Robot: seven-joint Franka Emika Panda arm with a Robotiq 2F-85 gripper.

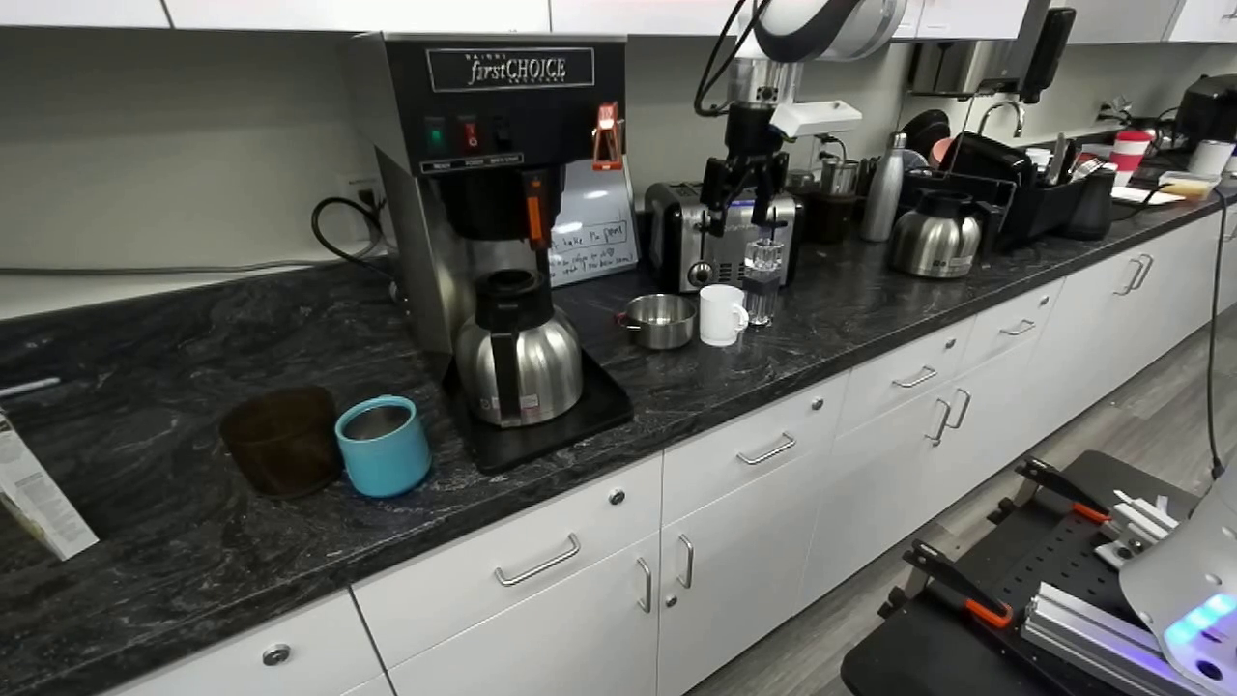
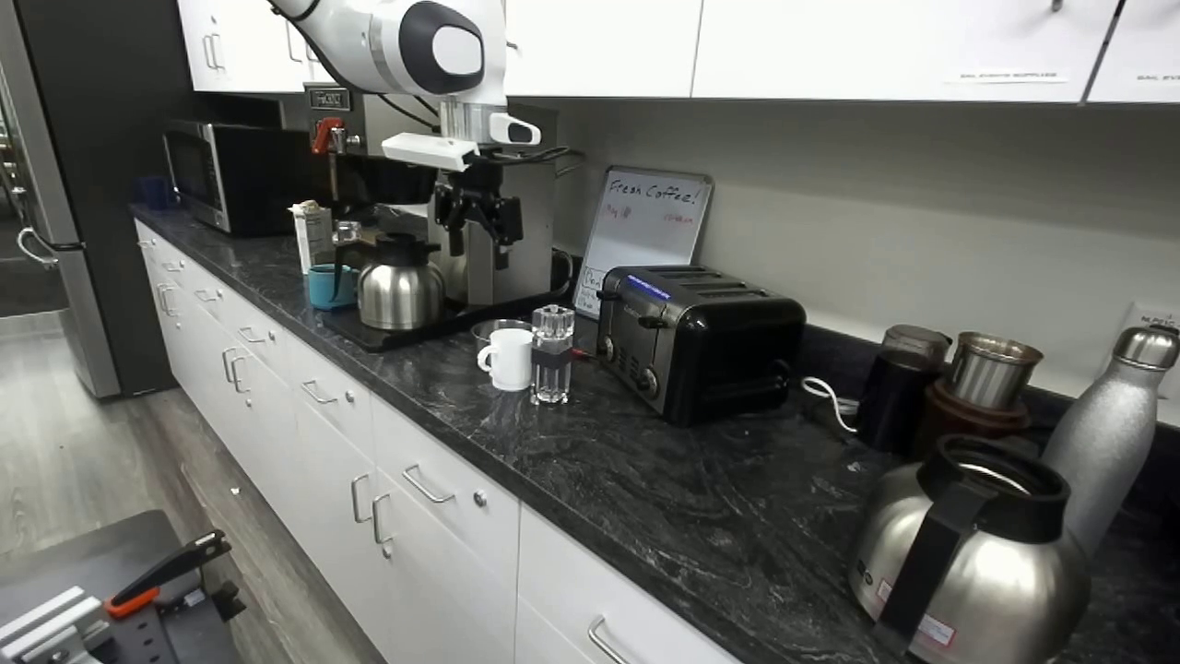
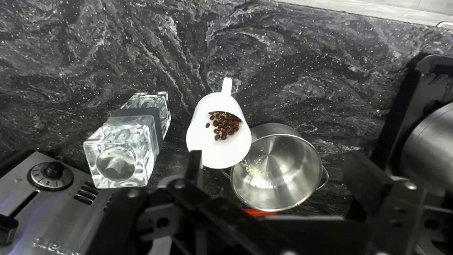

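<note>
My gripper (image 1: 742, 218) stands open above the counter, its fingers pointing down and nothing between them. Beneath it, in the wrist view, a white mug (image 3: 211, 146) holds dark red beans (image 3: 224, 125); its handle points toward the counter's front edge. Close beside the mug is a steel pot (image 3: 282, 170) with small yellowish grains on its bottom. A clear block-shaped grinder (image 3: 127, 144) with a dark band stands upright on the mug's other side, apart from it. One black finger (image 3: 194, 168) appears near the mug's rim in that view, but the gripper is well above it.
A toaster (image 2: 708, 343) stands behind the mug and grinder. The coffee maker (image 1: 406, 232) with its steel carafe (image 1: 522, 365) is beside the pot. A second carafe (image 2: 973, 553) sits farther along. Counter in front of the mug is clear.
</note>
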